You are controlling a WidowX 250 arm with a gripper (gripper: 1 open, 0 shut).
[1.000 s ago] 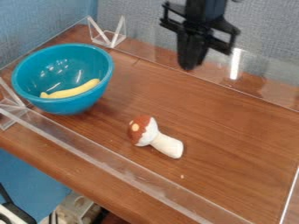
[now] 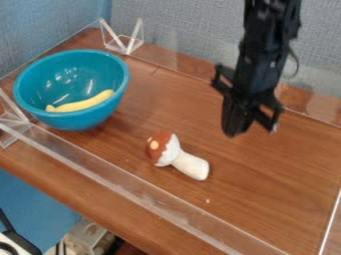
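Note:
A blue bowl [image 2: 74, 110] on the left of the wooden table holds a yellow banana [image 2: 83, 100]. A toy mushroom [image 2: 177, 157], white with a spotted red-brown cap, lies on its side near the middle front. My black gripper [image 2: 233, 127] is in the upper right, blurred, above the table behind and to the right of the mushroom, apart from it. It looks shut, with nothing visible between its fingers.
Clear plastic rails run along the front and back edges of the table [image 2: 260, 189]. Clear plastic brackets [image 2: 123, 42] stand by the back left and left edges. The right of the table is clear.
My gripper has come down from the top of the view and somewhat to the right, lower over the table. The bowl, banana and mushroom have not moved.

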